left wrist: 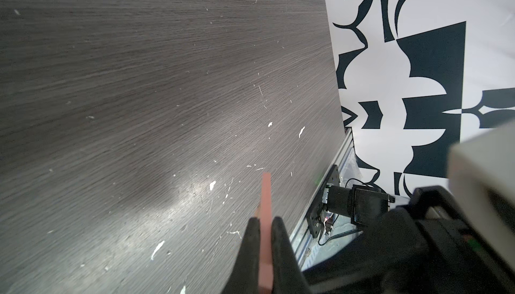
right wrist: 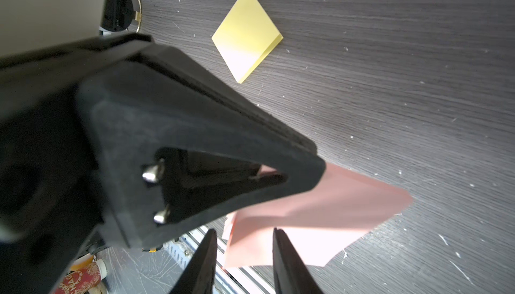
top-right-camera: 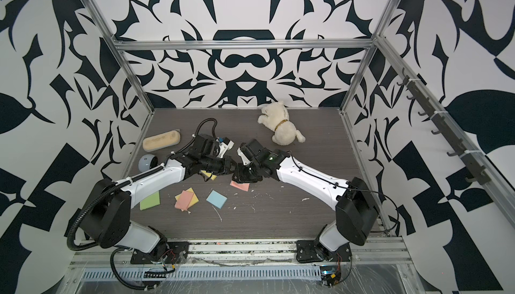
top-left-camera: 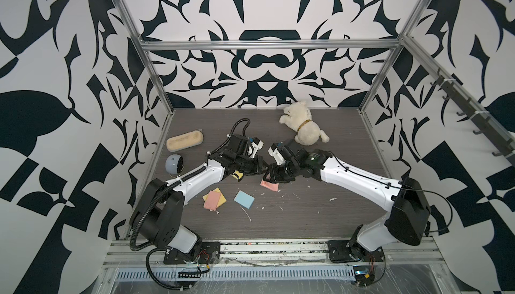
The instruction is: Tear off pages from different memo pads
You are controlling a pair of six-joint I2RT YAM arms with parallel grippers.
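Note:
In the left wrist view my left gripper is shut on a thin pink memo pad (left wrist: 266,197), seen edge-on between its fingers. In the right wrist view pink sheets (right wrist: 322,208) fan out below the left gripper's black body, and my right gripper stands part open at their lower edge, its fingers apart. Yellow pad (right wrist: 244,34) lies on the table beyond. In the top views, blue pad (top-left-camera: 244,199), pink pad (top-left-camera: 212,200) over a yellow one and green pad (top-right-camera: 149,200) lie at the front left.
A beige plush dog (top-left-camera: 303,125) lies at the back, a tan oblong case (top-left-camera: 184,140) and grey round object (top-left-camera: 172,164) at the left. The right side of the dark table (top-left-camera: 348,133) is clear apart from small scraps.

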